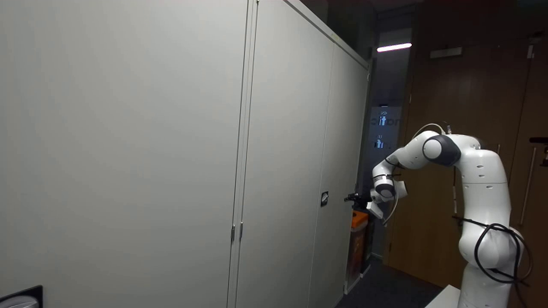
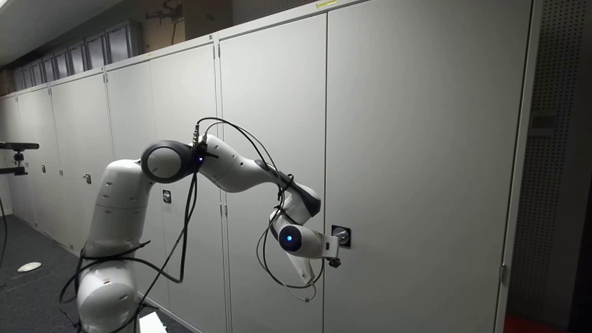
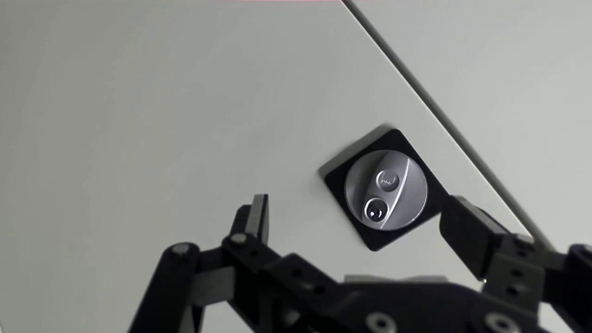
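Observation:
A round silver latch knob [image 3: 408,194] on a black square plate [image 3: 378,238] is set in the pale grey cabinet door [image 2: 422,138], close to the seam between two doors. In the wrist view it lies above my gripper, nearer the right finger than the left. My fingers stand wide apart with nothing between them. The right fingertip overlaps the plate's right corner in that view; contact cannot be made out. From the side, the gripper [image 1: 349,197] shows a gap to the right of the latch [image 1: 324,198]. Both cabinet doors are closed.
An orange-topped bin [image 1: 359,220] stands beyond the gripper, beside the cabinet's far end. Black cables [image 2: 186,244] hang loosely along the arm. More closed cabinets [image 2: 77,144] run off to the left. The door face around the latch is flat and clear.

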